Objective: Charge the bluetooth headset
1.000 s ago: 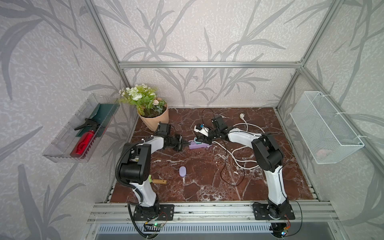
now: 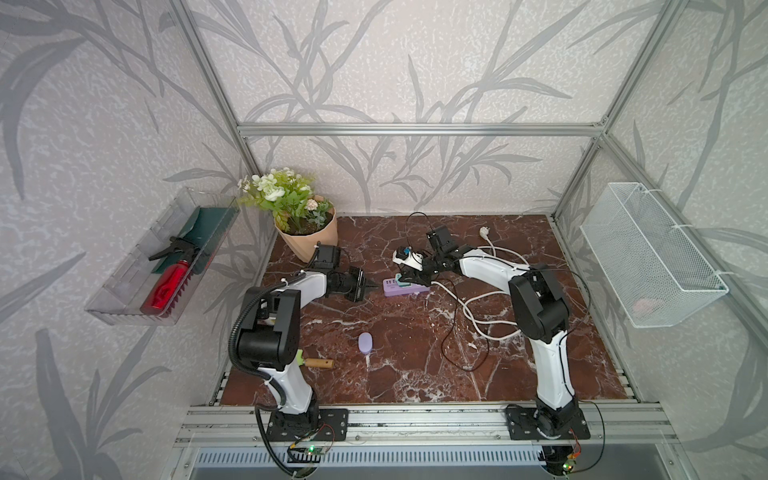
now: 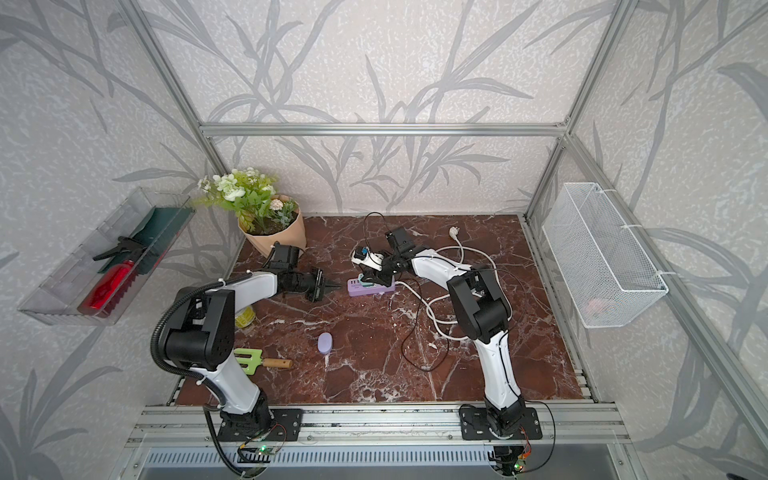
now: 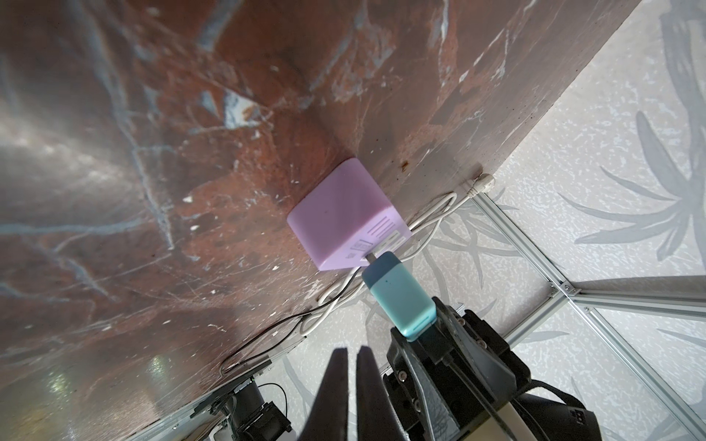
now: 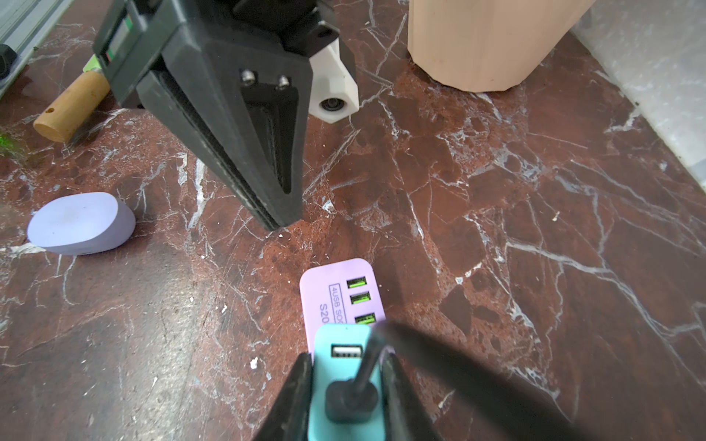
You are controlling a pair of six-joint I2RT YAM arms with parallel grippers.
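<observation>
A turquoise charger (image 5: 348,338) sits above the lilac power strip (image 5: 342,290); its metal prongs show at the strip's socket face, but how deep they sit is hidden. In the left wrist view the charger (image 4: 400,290) is tilted, with my right gripper at its outer end. My right fingers (image 5: 295,386) lie along both sides of the charger; whether they press on it does not show. A black plug (image 5: 351,400) is in the charger's outer face. Left of the strip, my left gripper is shut, nothing visible between its fingers. The lavender headset case (image 2: 365,343) lies nearer the front.
White cord (image 2: 480,320) and a thin black cable (image 2: 448,352) loop right of the strip. A flowerpot (image 2: 308,238) stands at the back left, and a wooden-handled tool (image 2: 320,363) lies at the front left. Bare table (image 2: 400,360) stretches ahead of the strip.
My right gripper, the charger and the power strip have all shifted slightly right, leaving a wider gap from my left gripper. The left arm and headset case look unmoved.
</observation>
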